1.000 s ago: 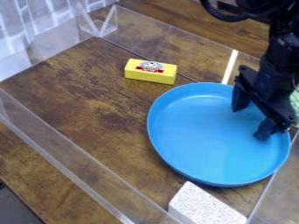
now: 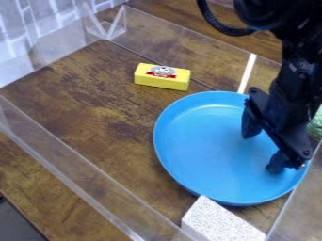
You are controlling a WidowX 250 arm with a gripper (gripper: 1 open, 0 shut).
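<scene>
My black gripper (image 2: 265,141) reaches down from the upper right over the right part of a round blue plate (image 2: 208,151), its two dark fingers apart and low over the plate's surface near its rim. The gripper is open, with nothing visible between its fingers.
A yellow box (image 2: 161,78) with a printed label lies behind the plate. A white speckled block (image 2: 220,223) sits in front of it. Something green (image 2: 315,122) is partly hidden behind the arm at the right. Clear walls edge the wooden surface (image 2: 88,122), whose left part is free.
My gripper has moved slightly left and toward the front over the plate. The plate has shifted slightly left and toward the front as well.
</scene>
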